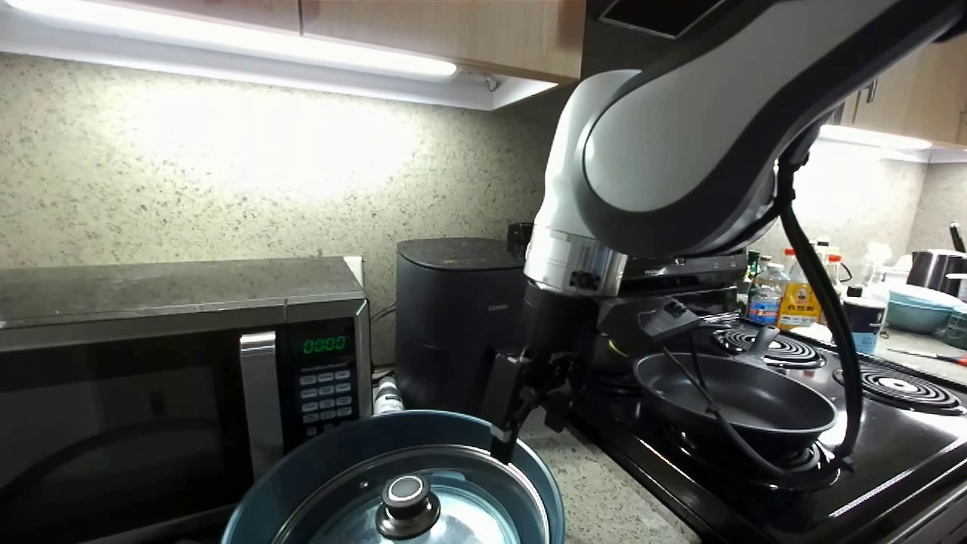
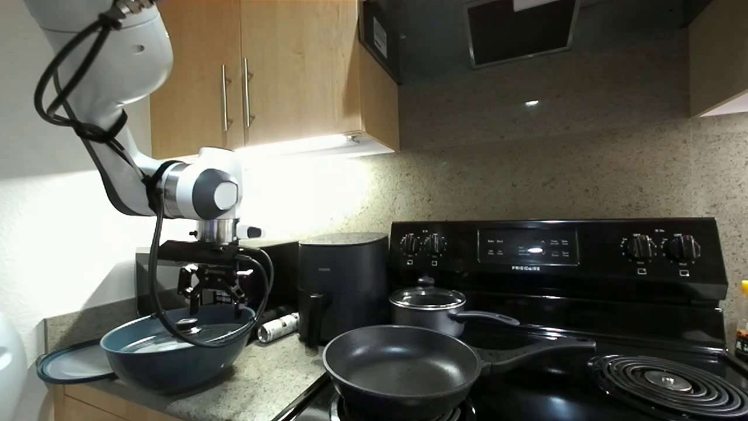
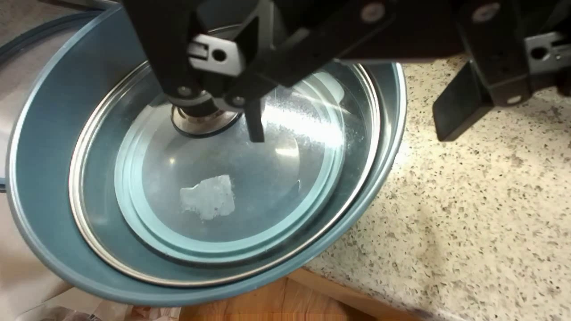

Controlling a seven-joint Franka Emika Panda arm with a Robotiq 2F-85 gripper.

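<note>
A large teal bowl stands on the counter with a clear glass lid lying inside it. The lid has a metal rim and a black-and-silver knob. My gripper is open, its fingers wide apart and nothing held between them. In the wrist view one finger is over the lid near the knob, while the other is out over the counter, past the bowl's rim. Exterior view 2 has the gripper above the bowl's right part. The gripper's linkage hides part of the knob in the wrist view.
To the left is a microwave; behind the bowl stands a black air fryer. A black frying pan and a lidded saucepan occupy the stove. A flat lid-like piece lies left of the bowl.
</note>
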